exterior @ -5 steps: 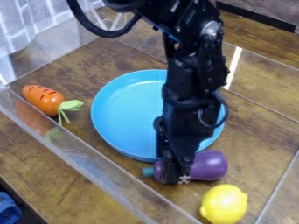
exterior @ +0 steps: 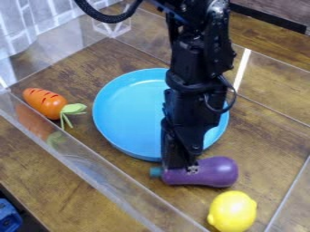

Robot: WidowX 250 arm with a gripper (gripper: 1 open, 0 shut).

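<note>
The black gripper (exterior: 182, 159) is low at the front edge of a blue bowl (exterior: 130, 111), just above and behind a purple toy eggplant (exterior: 204, 170) with a green stem at its left end. The gripper looks shut, with nothing visible between its fingers; whether it touches the eggplant is hard to tell.
A yellow lemon (exterior: 233, 210) lies at the front right, near the eggplant. An orange toy carrot (exterior: 46, 103) is at the left. A clear wall runs diagonally along the near left; wooden surface is free at the right.
The gripper has moved slightly up and back, away from the eggplant's middle. The eggplant and other objects look nearly unmoved.
</note>
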